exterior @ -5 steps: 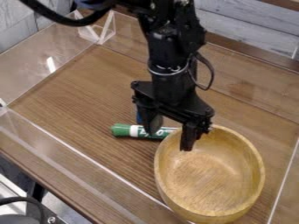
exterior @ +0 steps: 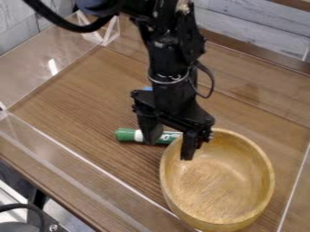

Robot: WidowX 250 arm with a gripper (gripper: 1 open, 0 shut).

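Observation:
My black gripper [exterior: 171,136] is low over a green cylindrical tube [exterior: 130,134] with a white band, which lies on the wooden table. The gripper stands open, one finger over the tube and the other at the upper left rim of a tan oval bowl [exterior: 216,198]. The middle of the tube is partly hidden by the gripper. A small blue object shows behind the arm, mostly hidden.
The wooden table [exterior: 67,109] is otherwise clear to the left and behind. A clear plastic edge runs along the front left, with black cables beyond it at the lower left. A white wall stands at the back.
The gripper has shifted slightly left and lower toward the tube over the last second. The tube and bowl look unmoved.

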